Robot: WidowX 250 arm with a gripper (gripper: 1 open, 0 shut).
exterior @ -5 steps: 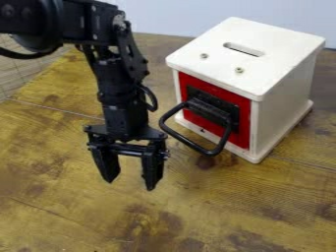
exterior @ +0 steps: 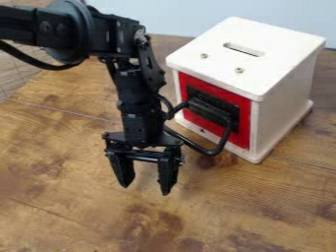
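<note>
My black gripper (exterior: 145, 175) hangs fingers-down over the wooden table, left of and in front of a white box (exterior: 268, 61) with a slotted, sloped top. The gripper is open, with nothing between its fingers. The box's front has a red panel (exterior: 242, 143) with a black latch fitting and a looped black handle (exterior: 230, 126) sticking out toward the arm; part of the handle is hidden behind the arm.
The wooden table (exterior: 237, 217) is clear in front and to the right. A white wall (exterior: 144, 10) stands behind. The arm fills the upper left.
The arm and gripper have shifted slightly to the right, closer to the box's handle. The box has not visibly moved.
</note>
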